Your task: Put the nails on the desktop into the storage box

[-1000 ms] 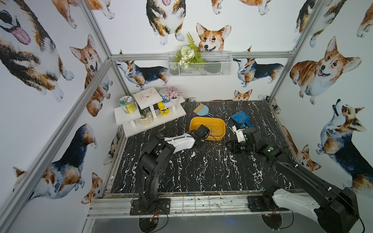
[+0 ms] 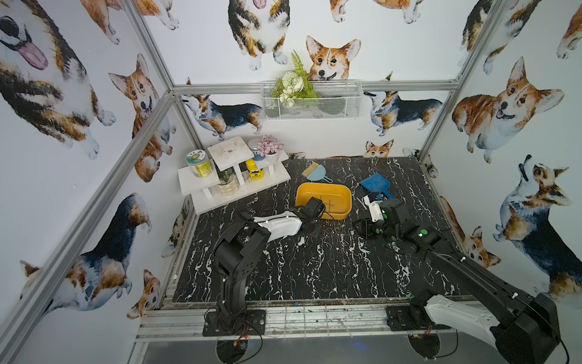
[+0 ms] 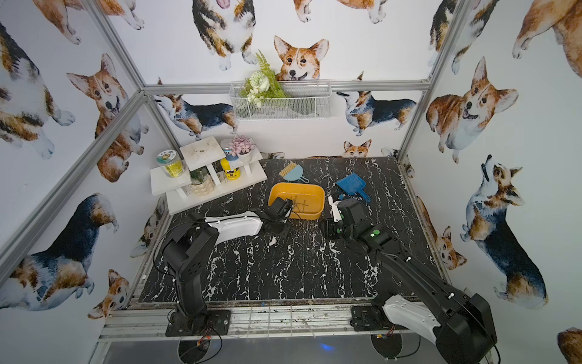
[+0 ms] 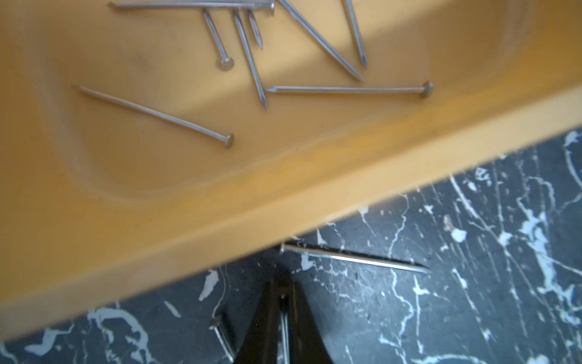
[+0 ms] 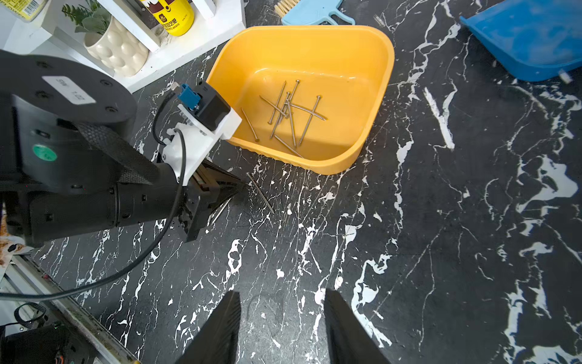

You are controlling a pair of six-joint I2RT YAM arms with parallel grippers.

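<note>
The yellow storage box [image 5: 363, 121] holds several nails [image 5: 292, 124] lying loose on its floor. My left gripper is shut and low over the desktop, right by the box's near wall. A thin bright line runs between its fingers; I cannot tell whether this is a nail or a gap. One desktop nail [image 4: 357, 259] lies just right of these fingertips, its head close to the box. Left of them is another nail [image 4: 223, 338], partly cut off by the frame. My right gripper hangs open above bare desktop, nothing between its fingers.
A blue dustpan [image 5: 533, 36] lies right of the box, and a light-blue brush [image 5: 315, 11] behind it. The white shelf [image 2: 242, 191] with jars and pots stands at the back left. Front and right desktop [image 5: 424, 242] is otherwise clear.
My left arm has shifted very slightly to the left and towards the front. The box and the right arm look unmoved.
</note>
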